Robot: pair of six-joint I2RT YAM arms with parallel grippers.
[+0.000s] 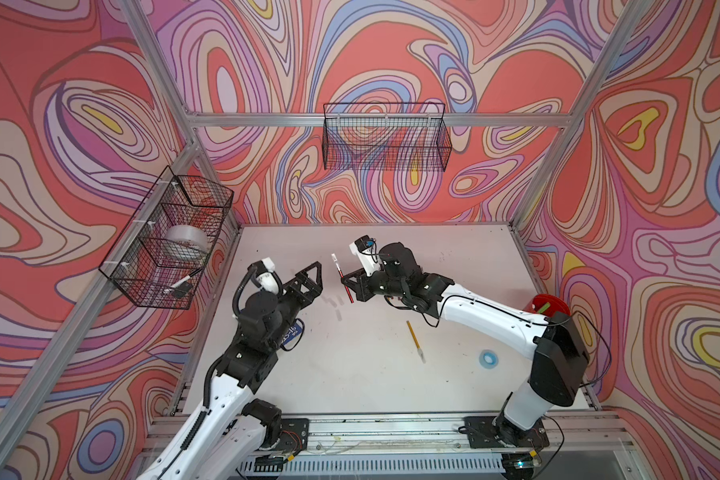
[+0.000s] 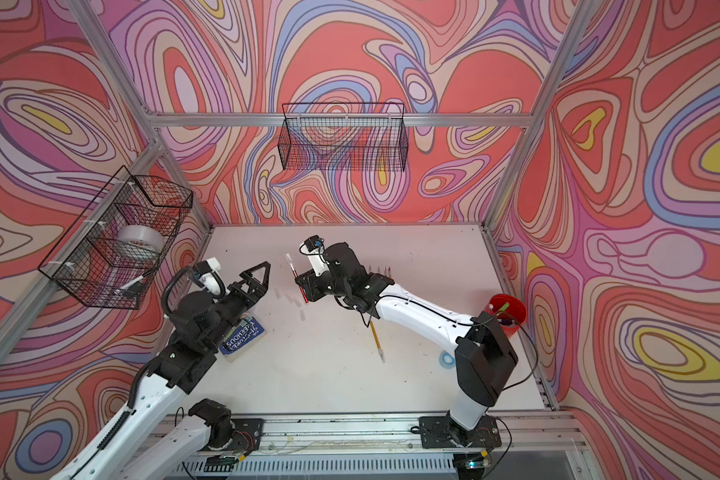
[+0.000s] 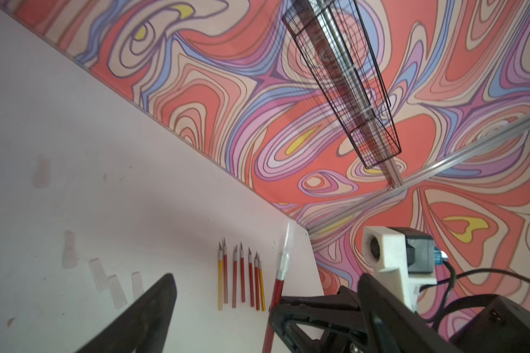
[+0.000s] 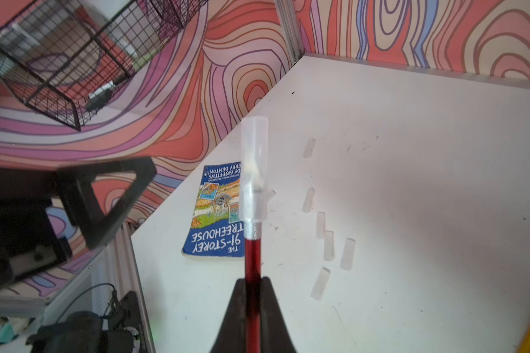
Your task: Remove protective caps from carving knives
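My right gripper is shut on a red carving knife (image 4: 252,259), held upright with its clear cap (image 4: 254,167) on top. My left gripper (image 1: 308,284) stands open, apart from the knife to its right, nothing between its fingers. In the left wrist view several uncapped knives (image 3: 242,270) lie in a row on the back right of the table. Several loose clear caps (image 4: 347,253) lie on the table. A yellow knife (image 1: 414,337) with a clear tip lies by itself near the middle.
A book (image 4: 215,211) lies at the table's left. A red container (image 2: 508,308) stands at the right edge, with a blue ring (image 1: 488,360) nearer the front. Wire baskets (image 1: 386,144) hang on the back and left frames. The front middle is mostly clear.
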